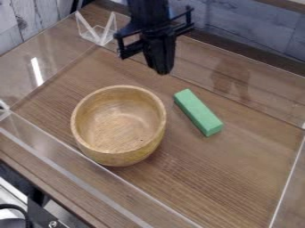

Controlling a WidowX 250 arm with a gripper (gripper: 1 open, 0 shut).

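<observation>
My gripper (155,52) hangs from the top of the view, a dark shape above and behind a round wooden bowl (119,123) and a green block (198,112), apart from both. It looks shut, with nothing visible between its fingers. The bowl is empty, and the block lies flat to its right.
The wooden table (226,178) has free room at the right and front. A clear angular object (98,27) sits at the back left. Cables lie at the lower left edge, and a wall runs along the back.
</observation>
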